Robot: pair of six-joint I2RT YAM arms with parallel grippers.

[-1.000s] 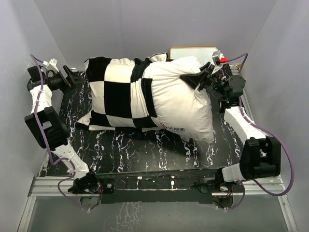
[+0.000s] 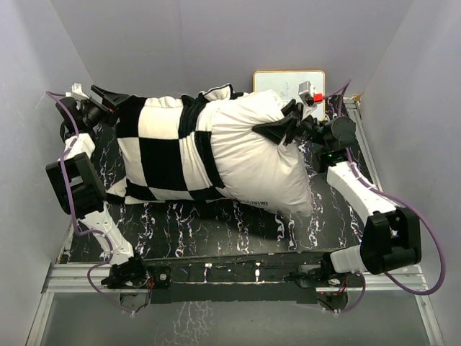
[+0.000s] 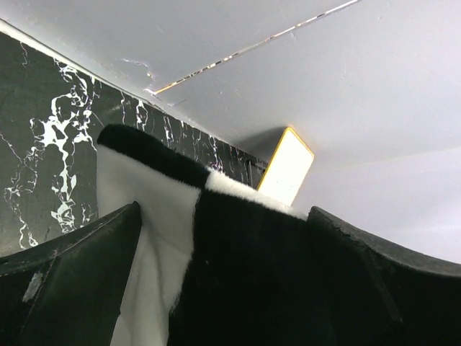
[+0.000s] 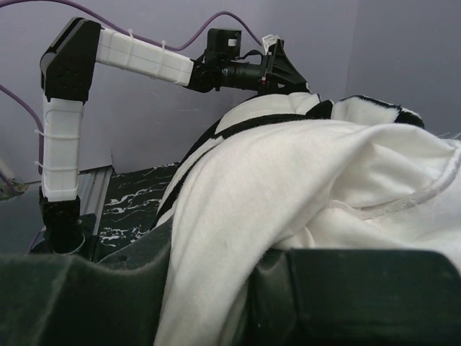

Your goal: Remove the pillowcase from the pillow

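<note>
The pillow spans the middle in the top view, its checkered pillowcase bunched on the left, a white body on the right. My right gripper is shut on white fabric at the upper right end; in the right wrist view the white cloth runs between its fingers. My left gripper is open at the upper left corner of the pillowcase; in the left wrist view the black and white edge lies between its parted fingers.
A whiteboard with yellow frame lies at the back right. Grey walls enclose the marble-patterned tabletop, clear along the front.
The pillow and my right gripper have shifted slightly left and down. The pillowcase's left corner now reaches my left gripper.
</note>
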